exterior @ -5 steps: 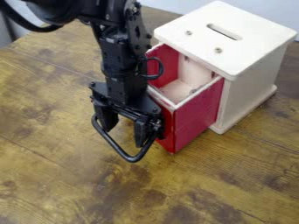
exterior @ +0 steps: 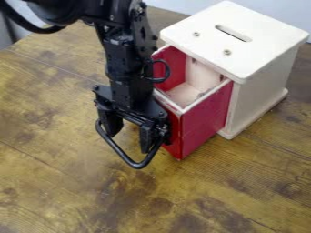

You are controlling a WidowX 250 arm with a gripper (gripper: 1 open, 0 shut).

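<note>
My black gripper point(exterior: 131, 127) hangs low in front of a wooden box point(exterior: 243, 55), just left of its red-fronted drawer point(exterior: 206, 121). The drawer is pulled out, and the part of its pale interior that I can see looks empty. The gripper's body hides the drawer's left front. The fingers are apart, with the table showing between them.
The wooden table point(exterior: 61, 182) is clear to the left and in the foreground. The box stands at the back right, with a slot in its white lid.
</note>
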